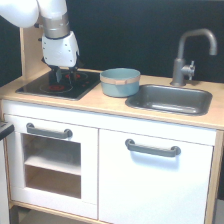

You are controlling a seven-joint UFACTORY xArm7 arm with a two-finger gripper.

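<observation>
My white gripper (63, 76) hangs low over the black stovetop (48, 88) at the left of the toy kitchen counter. Its dark fingers are small and blend into the stovetop, so whether they are apart or together does not show. I make out no object between them. A teal pot (120, 83) stands upright on the counter, to the right of the gripper and apart from it.
Right of the pot, a grey sink (170, 99) is set into the wooden counter, with a tall faucet (188, 58) behind it. Below are an oven door (52, 165) and a white cabinet door (150, 180) with grey handles.
</observation>
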